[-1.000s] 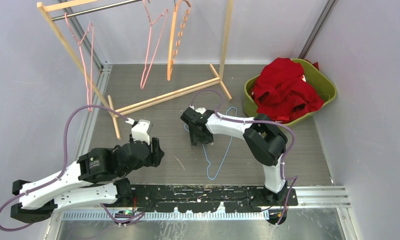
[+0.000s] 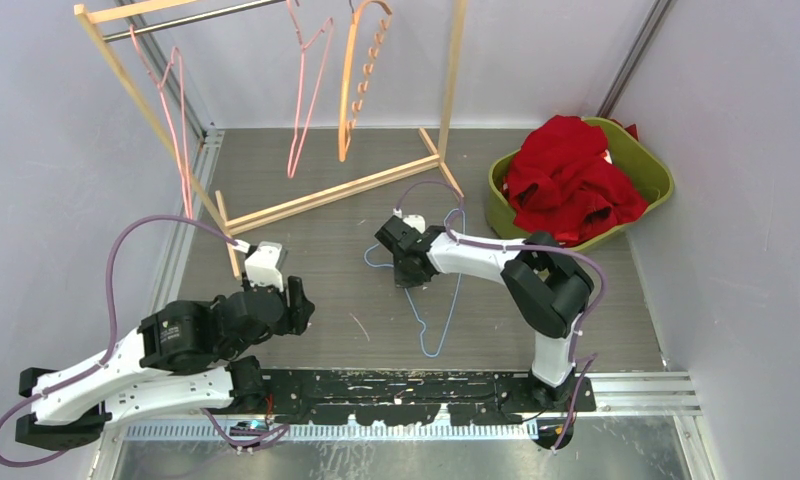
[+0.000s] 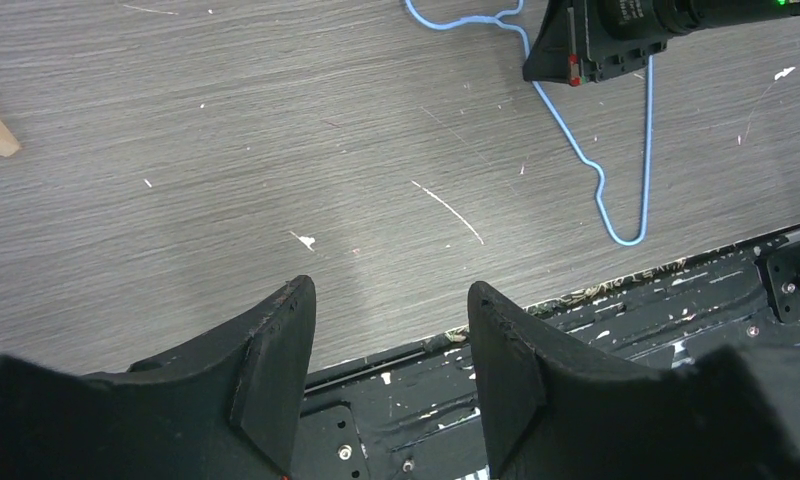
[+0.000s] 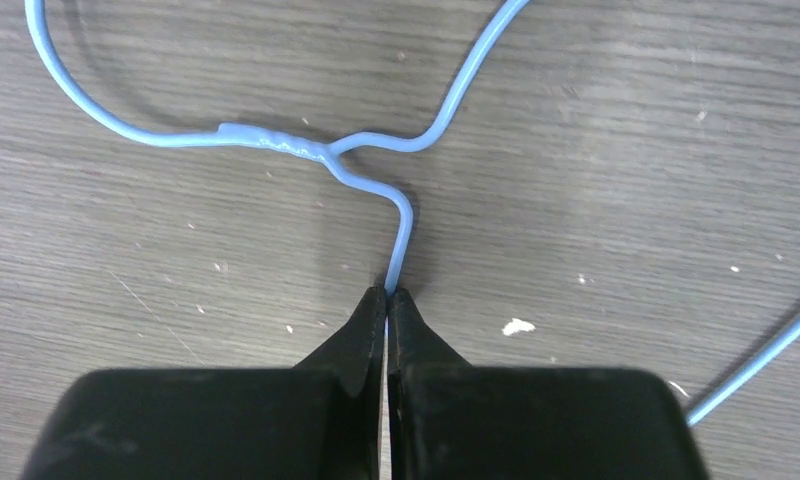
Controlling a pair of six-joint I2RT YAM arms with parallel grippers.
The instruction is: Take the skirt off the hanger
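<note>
A blue wire hanger [image 2: 418, 320] lies on the grey floor with no garment on it. My right gripper [image 2: 408, 275] is over it, and in the right wrist view its fingertips [image 4: 366, 340] are shut on the blue wire just below the forked part. My left gripper stands part open at the lower left of the top view, apart from the hanger, with nothing between its fingers. Red cloth [image 2: 566, 170] lies heaped in a green basket [image 2: 651, 190] at the right; whether it is a skirt I cannot tell.
A wooden rack [image 2: 331, 195] stands at the back with pink hangers [image 2: 301, 110] and a wooden hanger [image 2: 346, 90] on its rail. The floor between my left gripper and the blue hanger is clear. A black metal edge [image 2: 396, 390] runs along the front.
My right gripper has moved slightly right, and the blue hanger has shifted with it. My left arm has drawn back slightly to the left. The hanging pink hangers sway a little.
</note>
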